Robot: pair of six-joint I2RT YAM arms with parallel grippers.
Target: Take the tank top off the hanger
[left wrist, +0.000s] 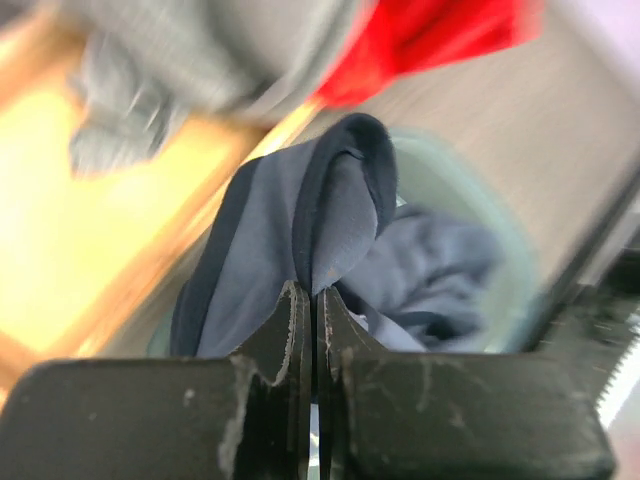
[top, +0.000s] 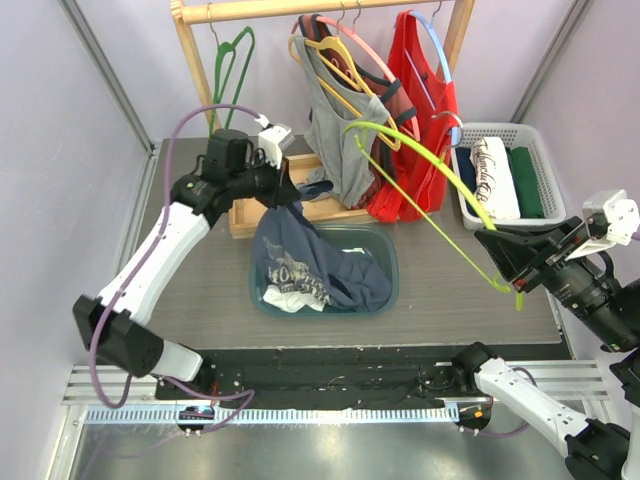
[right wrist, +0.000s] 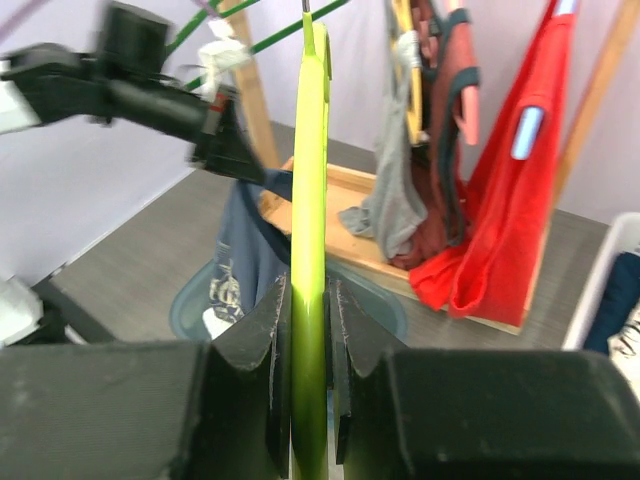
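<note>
A dark blue-grey tank top (top: 315, 262) with a pale print hangs from my left gripper (top: 290, 195) down into the grey-green bin. In the left wrist view, my left gripper is shut on a dark-edged strap of the tank top (left wrist: 270, 220). My right gripper (top: 525, 275) is at the right side, shut on a bright green hanger (top: 430, 160) that carries no garment. The right wrist view shows the hanger (right wrist: 310, 180) upright between the fingers of my right gripper.
The bin (top: 390, 255) also holds something white. Behind it stands a wooden rack (top: 290, 8) with a grey top (top: 340, 130), a red garment (top: 410, 150) and an empty dark green hanger (top: 232, 75). A white basket (top: 545, 165) of rolled clothes sits at the right.
</note>
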